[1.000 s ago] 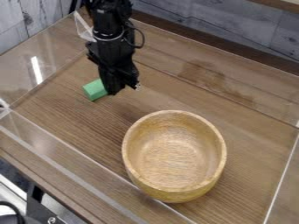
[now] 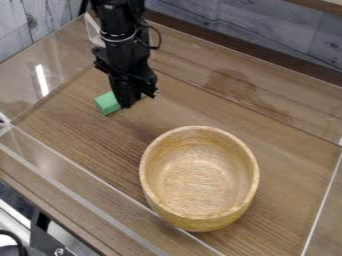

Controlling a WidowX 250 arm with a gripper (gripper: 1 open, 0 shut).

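A small green object [image 2: 110,103] lies on the wooden table in the upper left of the camera view. My black gripper [image 2: 126,92] is just over its right side, partly hiding it, with its fingers low and close together. I see nothing clearly held between them. A large round tan bowl [image 2: 199,201] sits at the lower middle right.
The wooden table [image 2: 267,100] is clear to the right and in the front left. Its edges show at the far left, bottom left and right, with cables beyond the lower left edge.
The gripper has risen slightly from where it was a second ago. The green object and the bowl look to be in about the same places.
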